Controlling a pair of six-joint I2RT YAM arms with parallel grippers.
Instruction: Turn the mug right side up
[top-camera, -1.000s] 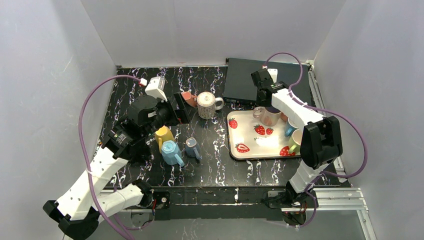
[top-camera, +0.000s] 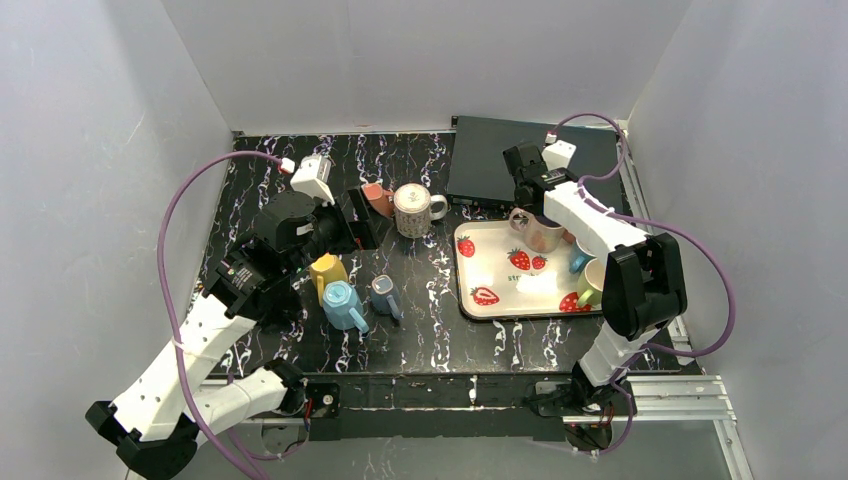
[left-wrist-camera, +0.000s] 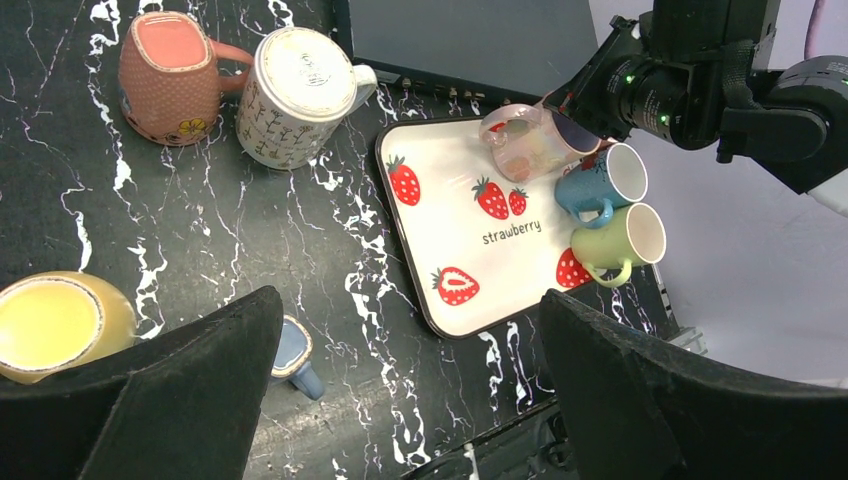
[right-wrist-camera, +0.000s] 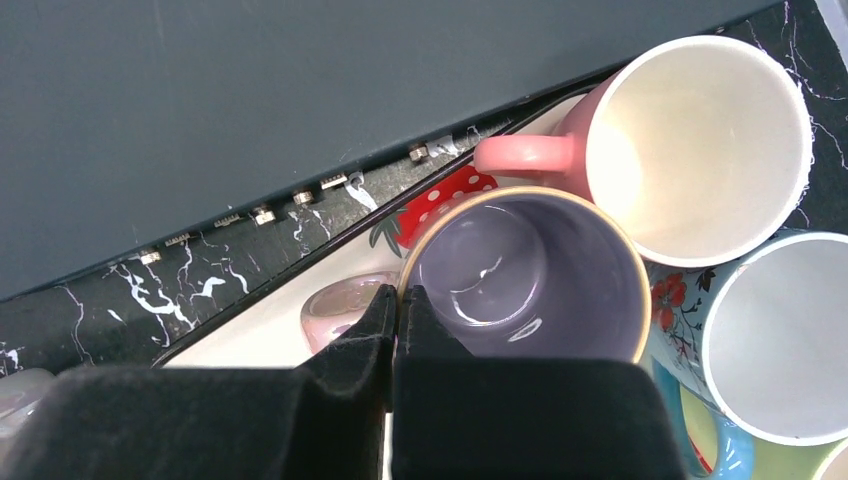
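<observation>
A pink mug with a lavender inside (top-camera: 541, 236) (left-wrist-camera: 530, 150) (right-wrist-camera: 520, 280) is upright at the back of the strawberry tray (top-camera: 500, 285). In the right wrist view its handle points left. My right gripper is shut on this mug's rim at the left side, seen from above. My left gripper (top-camera: 360, 220) is open with nothing between its fingers, above the left half of the table.
A pink cup (right-wrist-camera: 700, 140), blue floral mug (left-wrist-camera: 600, 185) and green mug (left-wrist-camera: 620, 240) crowd the tray's right side. Several mugs stand on the left: upside-down patterned mug (top-camera: 413, 210), yellow (top-camera: 328, 268), light blue (top-camera: 343, 308). A dark slab (right-wrist-camera: 200, 100) lies behind the tray.
In the top view the right wrist has turned slightly, its white housing shifting right, while the pink mug stays nearly in place. The left arm has not moved.
</observation>
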